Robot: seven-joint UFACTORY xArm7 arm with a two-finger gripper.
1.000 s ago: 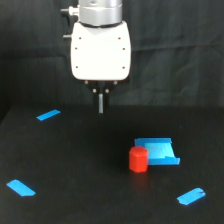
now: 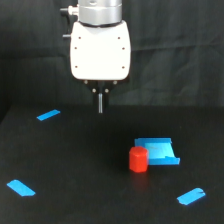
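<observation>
Above the dark table hangs the white arm (image 2: 99, 52), coming in from the top middle of the camera view. My gripper (image 2: 99, 103) shows as a thin dark shape below it, pointing down. It is too small and dark to tell how its fingers stand. A red block (image 2: 138, 159) stands on the table right of centre, well below and to the right of the gripper in the picture. Just behind it lies a blue taped patch (image 2: 160, 148); the block covers part of its left front edge.
Blue tape strips lie on the table: one at the far left (image 2: 48, 115), one at the near left (image 2: 20, 188) and one at the near right (image 2: 191, 196). A dark curtain (image 2: 170, 60) closes off the back. The table's middle and left are otherwise clear.
</observation>
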